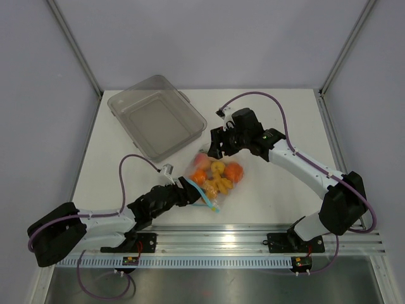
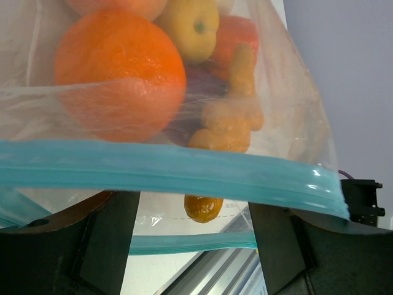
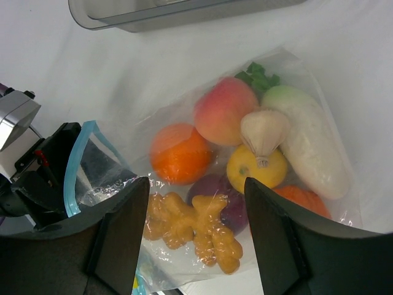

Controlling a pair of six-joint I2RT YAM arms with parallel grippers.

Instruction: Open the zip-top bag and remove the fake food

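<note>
The clear zip bag (image 1: 229, 190) lies mid-table with fake food inside: an orange (image 3: 180, 153), a peach (image 3: 226, 110), a garlic bulb (image 3: 264, 130), ginger (image 3: 175, 221), a white radish (image 3: 313, 144) and a yellow fruit (image 3: 273, 169). Its blue zip strips (image 2: 178, 172) stand apart, so the mouth gapes. At that mouth my left gripper is open; its fingers (image 2: 92, 246) reach between the two strips, their tips partly hidden by the upper one. Over the bag's far part, my right gripper stands open, with no food held.
A grey see-through bin (image 1: 158, 117) stands at the back left, close to the bag's far end. The table (image 1: 285, 196) is clear on the right. A metal rail (image 1: 202, 234) runs along the front edge.
</note>
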